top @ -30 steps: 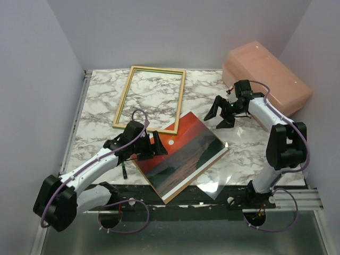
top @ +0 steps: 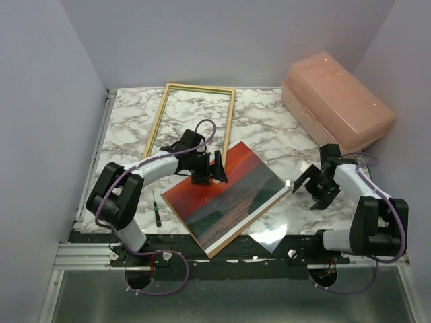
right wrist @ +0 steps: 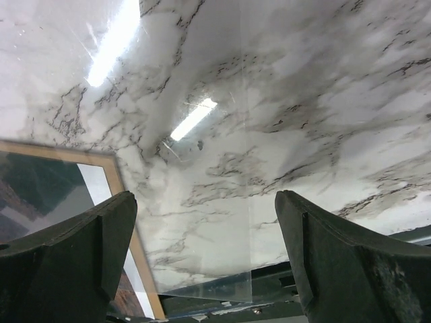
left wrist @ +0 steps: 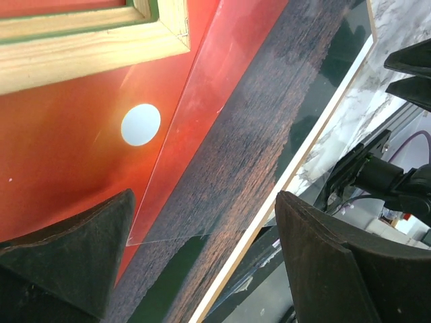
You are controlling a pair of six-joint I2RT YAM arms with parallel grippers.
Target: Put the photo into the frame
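The photo (top: 225, 202), a red-to-dark sunset print, lies askew at the centre front of the marble table, partly under a clear sheet. The wooden frame (top: 163, 104) lies empty behind it, its corner (left wrist: 161, 37) overlapping the photo. My left gripper (top: 209, 171) is open above the photo near that corner, nothing between its fingers. My right gripper (top: 310, 185) is open beside the photo's right corner, over marble and a faint transparent sheet (right wrist: 202, 215), holding nothing.
A large pink case (top: 337, 101) fills the back right. A green-handled screwdriver (top: 157, 214) lies left of the photo. The marble (top: 259, 118) at the back centre is clear.
My left gripper has moved up and to the right over the photo. My right gripper has moved toward the front and to the right, beside the photo's corner.
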